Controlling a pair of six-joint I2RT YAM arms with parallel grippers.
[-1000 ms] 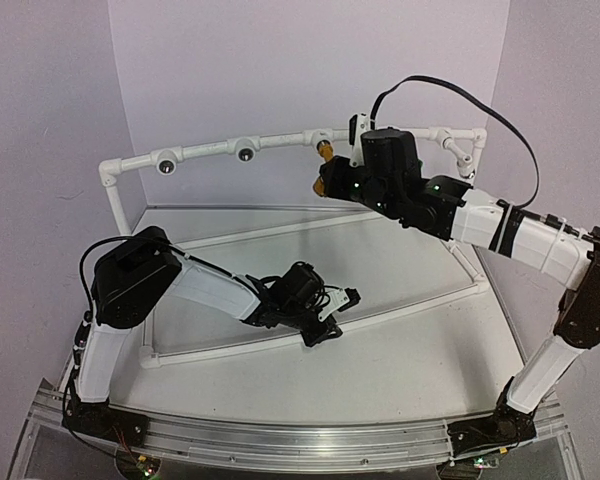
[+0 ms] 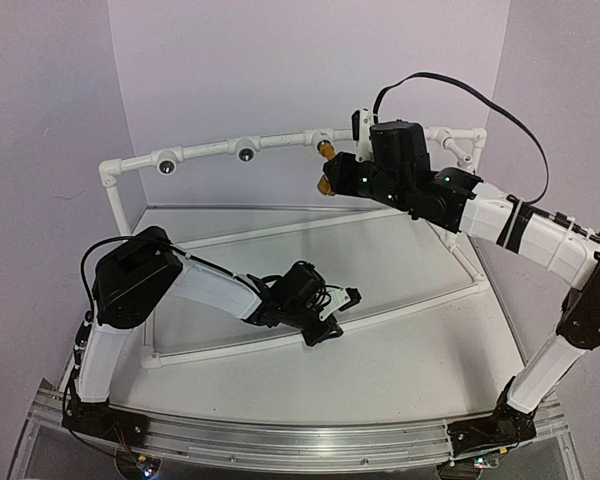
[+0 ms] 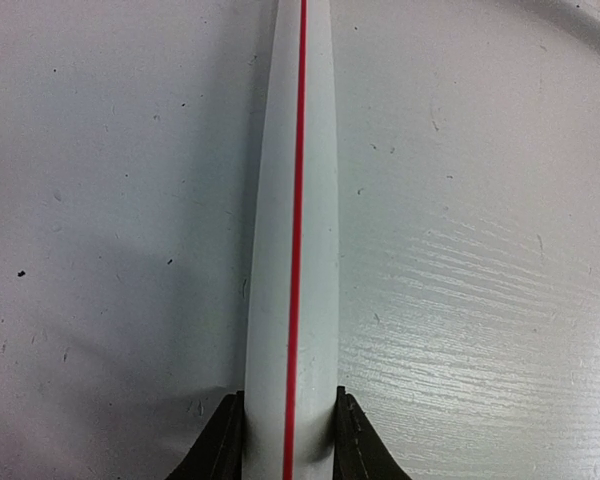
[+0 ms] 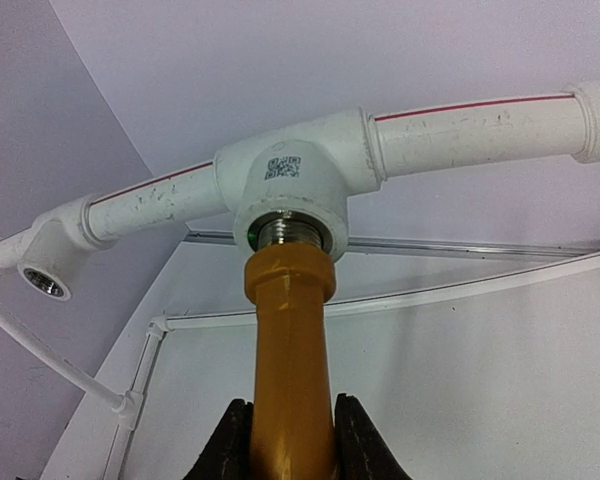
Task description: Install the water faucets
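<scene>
A brown faucet (image 4: 290,360) is held by my right gripper, shut on it, seen in the top view at the upper pipe (image 2: 280,141). Its threaded end (image 4: 288,231) is at the mouth of a white tee (image 4: 300,170), some thread still showing. My left gripper is shut on a white pipe (image 3: 280,200) with a red stripe, part of the lower frame near the table's front.
Other tee sockets (image 2: 166,165) line the upper pipe, two open ones left of the held faucet. The white board (image 2: 400,370) is bare at the front. Walls enclose both sides and back.
The right arm and gripper have shifted slightly upward in the top view, with the faucet staying at the tee. The left arm has not moved.
</scene>
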